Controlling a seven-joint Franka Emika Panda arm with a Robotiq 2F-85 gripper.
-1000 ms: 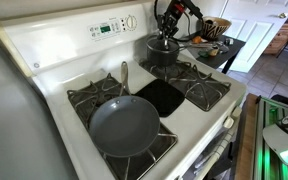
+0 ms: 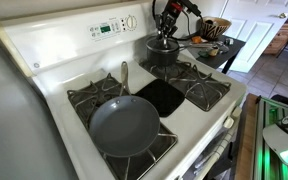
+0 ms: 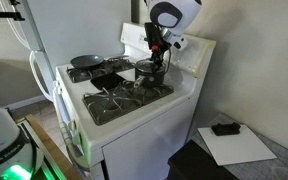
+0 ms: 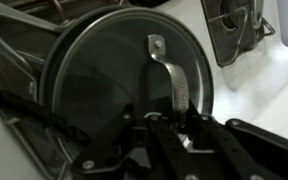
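Note:
A dark pot (image 2: pixel 165 53) stands on the back right burner, covered by a glass lid (image 4: pixel 114 75) with a curved metal handle (image 4: pixel 172 72). My gripper is right over the lid, shut, with its fingertips at the near end of that handle. Whether any of the handle lies between the fingers cannot be made out, as the gripper's own parts cover that spot. In exterior view 2 the arm reaches down to the pot (image 3: pixel 150 72) from above, and the lid appears to rest on the rim.
A grey frying pan (image 2: pixel 125 125) sits on the left burners, its handle pointing to the back. Between the burners lies a black flat griddle plate (image 2: pixel 163 97). The front right burner grate (image 2: pixel 206 93) is bare. Utensils (image 2: pixel 206 43) lie on the counter beyond the stove.
The gripper stays at the top of the pot with hardly any visible shift. Pot, lid and pan have not visibly moved.

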